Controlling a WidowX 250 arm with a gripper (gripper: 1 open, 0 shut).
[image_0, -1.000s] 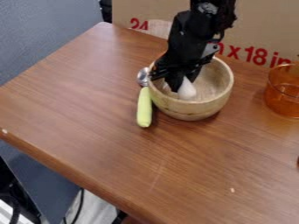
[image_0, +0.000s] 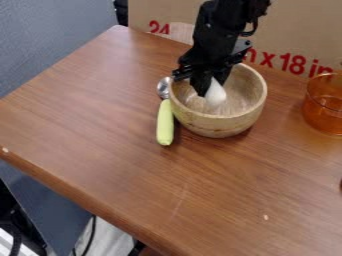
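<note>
The black gripper (image_0: 201, 82) reaches down from the top into a wooden bowl (image_0: 219, 123), over a white rounded object (image_0: 215, 94) inside it; whether its fingers hold that object cannot be told. Just left of the bowl lies a silver spoon-like utensil (image_0: 163, 87) with a pale green handle, partly behind the bowl.
An orange translucent container (image_0: 325, 105) stands at the right edge. A cardboard panel (image_0: 301, 30) rises behind the bowl. The wooden table (image_0: 107, 160) is otherwise clear at the left and front.
The arm has shifted slightly up over the last second. The white object appears a little higher and more upright in the bowl.
</note>
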